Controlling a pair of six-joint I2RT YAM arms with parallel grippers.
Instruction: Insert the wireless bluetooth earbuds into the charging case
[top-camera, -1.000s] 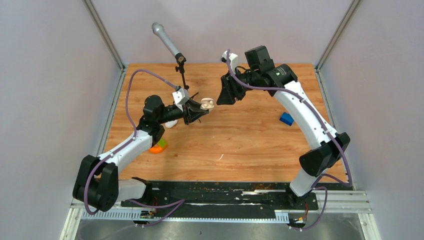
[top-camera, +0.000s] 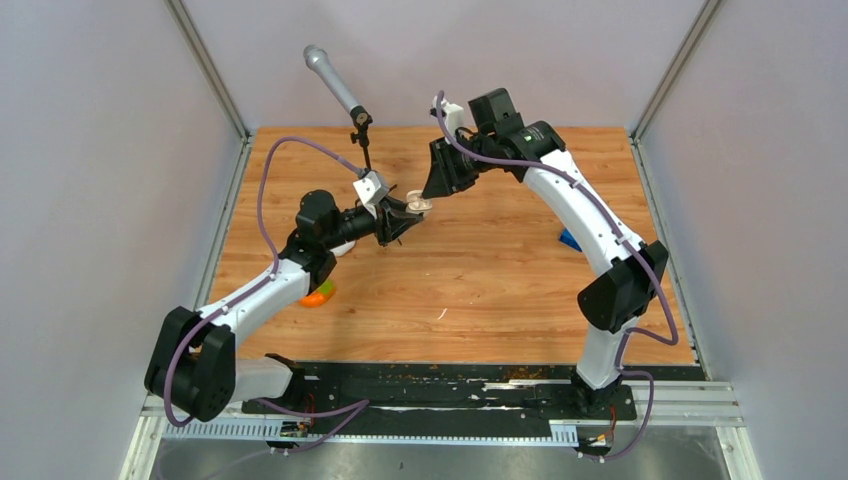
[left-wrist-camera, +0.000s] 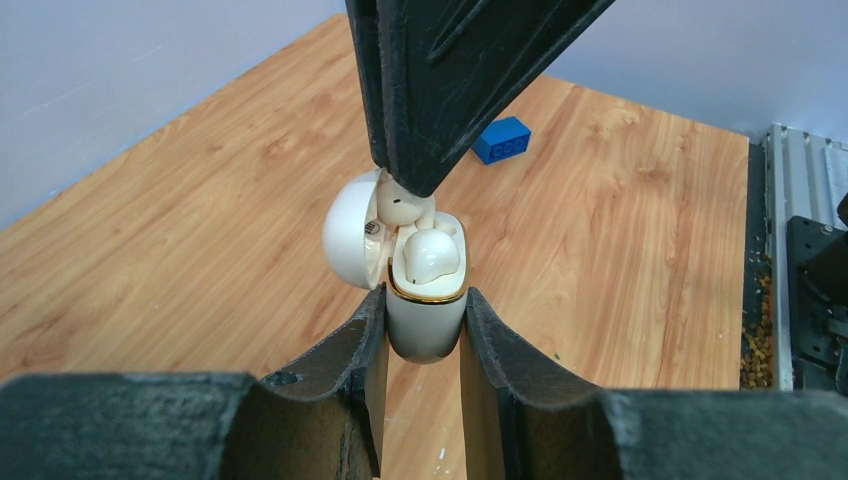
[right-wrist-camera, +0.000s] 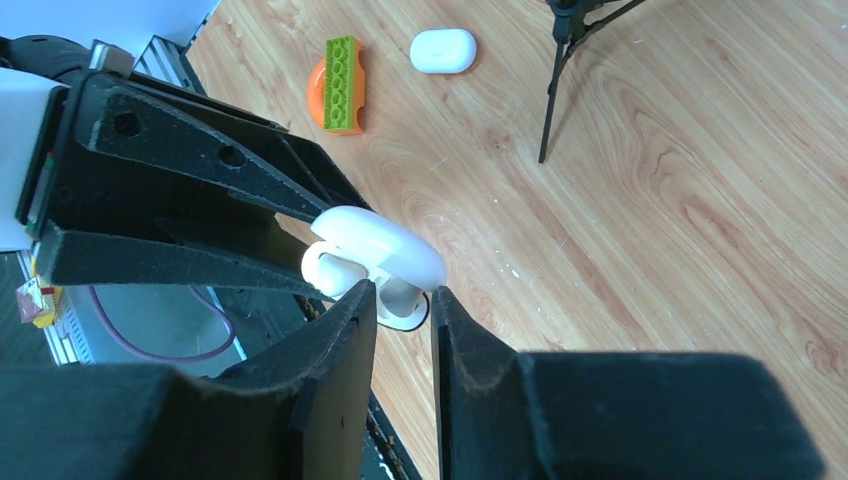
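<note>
The white charging case (left-wrist-camera: 426, 325) is held above the table, with my left gripper shut on its base. Its lid (left-wrist-camera: 350, 230) is raised. One white earbud (left-wrist-camera: 432, 255) lies in the near socket. At the far socket sits a second earbud (left-wrist-camera: 400, 205), partly hidden behind my right fingers (left-wrist-camera: 430, 100); how deep it sits cannot be seen. In the right wrist view, my right gripper is part open, with this earbud's rounded top between its fingertips and a small gap showing beside it.
A blue brick (top-camera: 569, 240) lies to the right on the table. Orange and green bricks (right-wrist-camera: 345, 85) and a white rounded object (right-wrist-camera: 443, 50) lie near the left arm. A thin black stand (right-wrist-camera: 560, 70) rises at the back. The front middle is largely clear.
My right gripper has moved left and slightly up in the top view, reaching the case. The left gripper has shifted slightly right with the case.
</note>
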